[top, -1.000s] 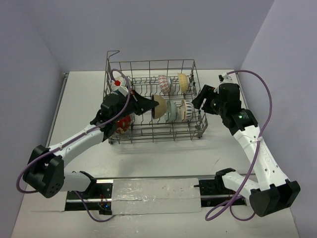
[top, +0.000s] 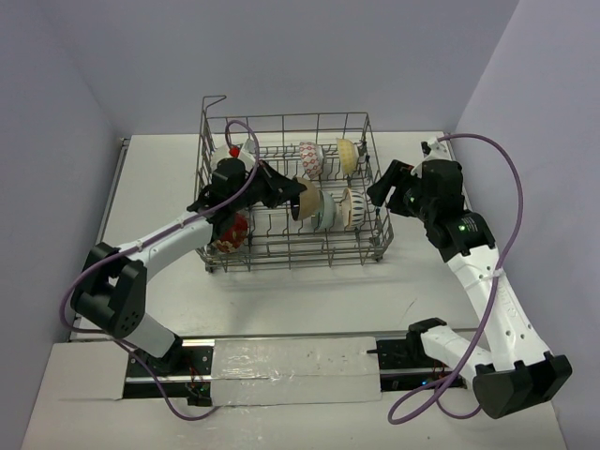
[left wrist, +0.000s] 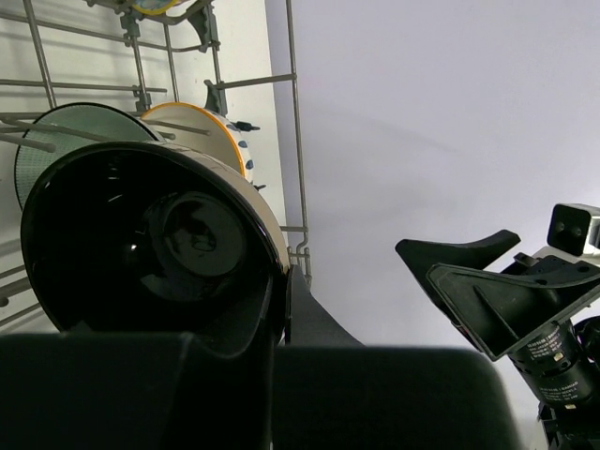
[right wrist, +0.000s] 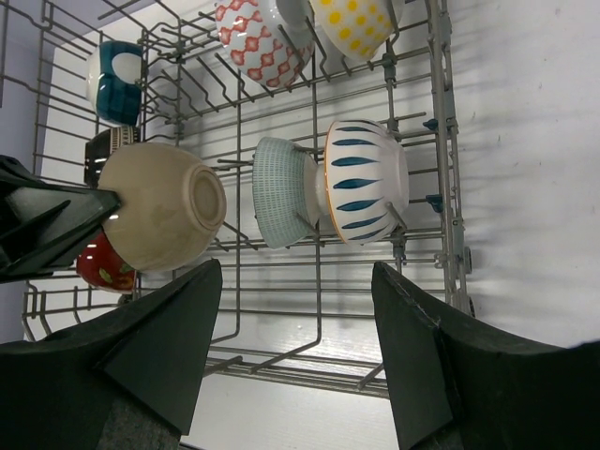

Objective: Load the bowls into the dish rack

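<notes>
A beige bowl with a black inside (right wrist: 164,206) is tilted on its side over the rack, its rim between the fingers of my left gripper (top: 294,190), which is shut on it. Its dark hollow (left wrist: 150,239) faces the left wrist camera. Just to its right in the top view, a pale green bowl (right wrist: 278,192) and a white bowl with blue marks (right wrist: 366,183) stand on edge in the dish rack (top: 291,258). My right gripper hovers by the rack's right side, fingers apart and nothing between them.
Along the rack's back row stand a red-patterned bowl (right wrist: 262,42) and a yellow-dotted bowl (right wrist: 356,23). A teal cup (right wrist: 114,82) and a red bowl (top: 232,233) sit at the left. Upright wire tines surround the held bowl. The counter (top: 281,300) before the rack is clear.
My left arm has shifted right, and the held bowl has moved slightly right, closer to the pale green bowl. The right arm has barely moved.
</notes>
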